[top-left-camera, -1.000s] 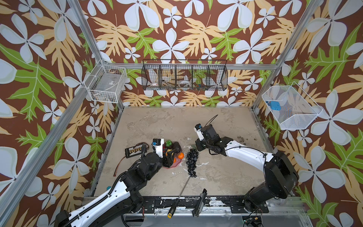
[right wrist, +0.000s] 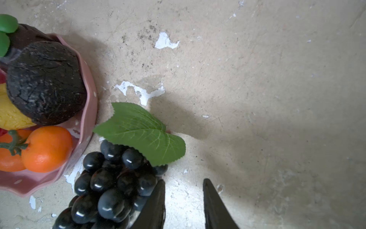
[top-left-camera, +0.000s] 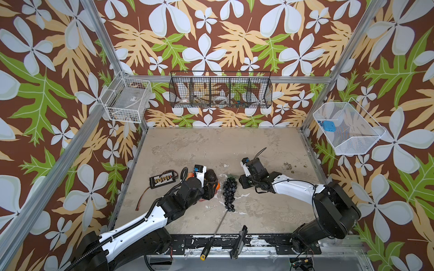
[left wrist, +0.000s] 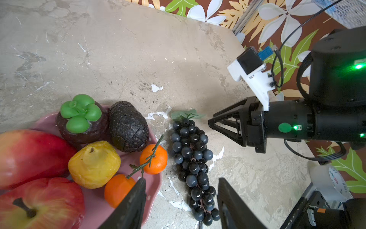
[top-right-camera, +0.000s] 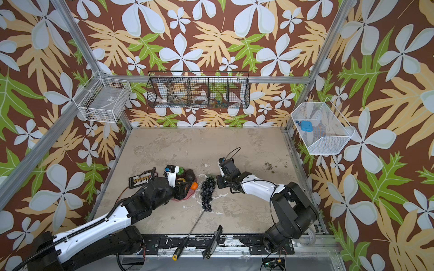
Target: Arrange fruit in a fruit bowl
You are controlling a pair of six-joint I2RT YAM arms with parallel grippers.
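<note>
A pink bowl (left wrist: 150,198) holds an apple (left wrist: 42,204), mango (left wrist: 26,156), yellow fruit (left wrist: 93,162), avocado (left wrist: 127,126), green-topped mangosteen (left wrist: 76,122) and two oranges (left wrist: 152,162). Right of it lies a bunch of dark grapes (left wrist: 194,168) with a green leaf (right wrist: 141,137). My left gripper hovers over bowl and grapes, open and empty. My right gripper is open just right of the grapes, nothing between its fingers.
A battery holder (top-left-camera: 162,179) lies left of the bowl, a long screwdriver (top-left-camera: 210,241) at the front. Wire baskets hang on three walls. The back of the table is clear.
My left gripper has moved right over the bowl. My right gripper has moved toward the front and a little right, beside the grapes.
</note>
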